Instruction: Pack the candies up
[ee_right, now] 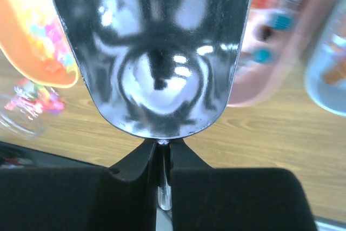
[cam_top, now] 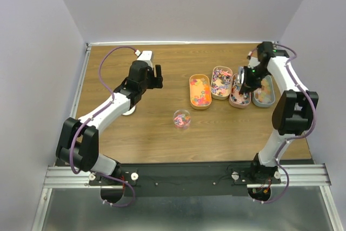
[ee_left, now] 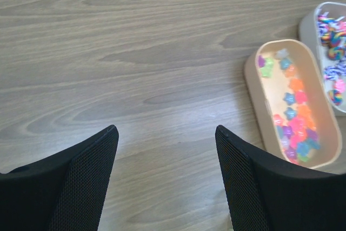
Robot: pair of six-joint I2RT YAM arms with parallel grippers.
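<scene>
My right gripper is shut on the handle of a shiny metal scoop (ee_right: 157, 79), held above a pink bin (cam_top: 234, 101) of mixed candies. My left gripper hangs open over bare wood at the left. An orange bin (cam_top: 200, 85) and a bin of mixed colourful candies (cam_top: 221, 82) stand left of the pink one. A pale blue bin (cam_top: 265, 101) stands to its right. A clear round container (cam_top: 181, 120) with candies sits in front of the orange bin.
The middle and front of the wooden table (cam_top: 146, 139) are largely clear. A white object (cam_top: 128, 111) lies partly hidden under the left arm. Walls bound the table at back and sides.
</scene>
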